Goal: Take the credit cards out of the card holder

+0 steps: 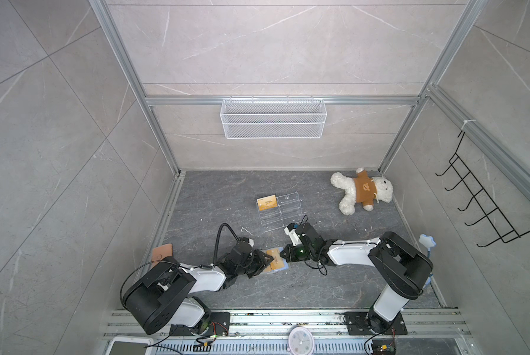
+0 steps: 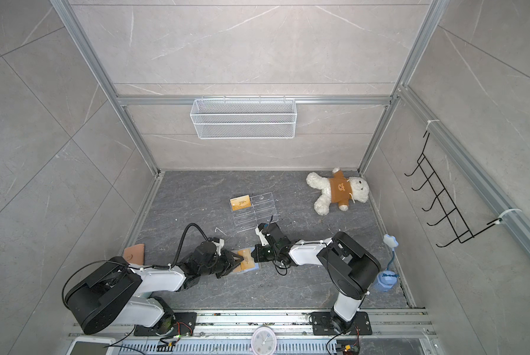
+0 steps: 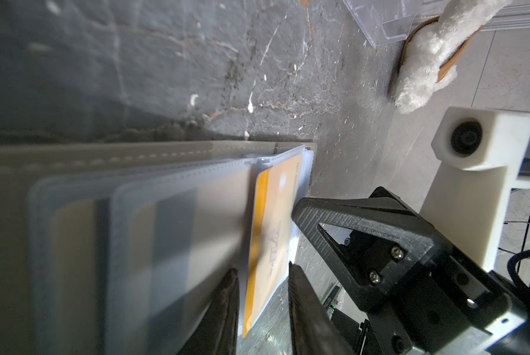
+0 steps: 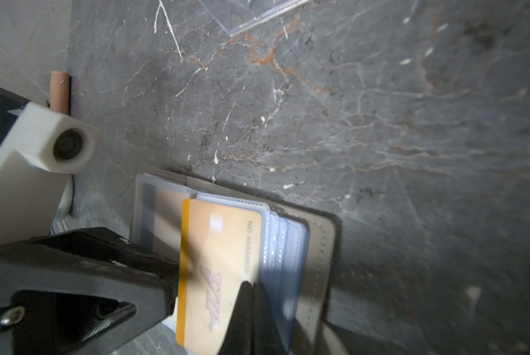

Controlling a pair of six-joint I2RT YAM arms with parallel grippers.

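Observation:
The card holder (image 4: pixel 318 266) lies open at front centre, its clear sleeves showing, with a yellow card (image 4: pixel 220 254) in the top one. My left gripper is low at the holder, fingers part open around the card's yellow edge. My right gripper is at the holder's right side, fingertips together over the card's edge, with nothing visible between them.
A clear tray (image 1: pixel 285 210) with a yellow card (image 1: pixel 267 201) sits behind the holder. A teddy bear (image 1: pixel 364 190) lies back right. A brown case (image 2: pixel 133 253) rests at far left.

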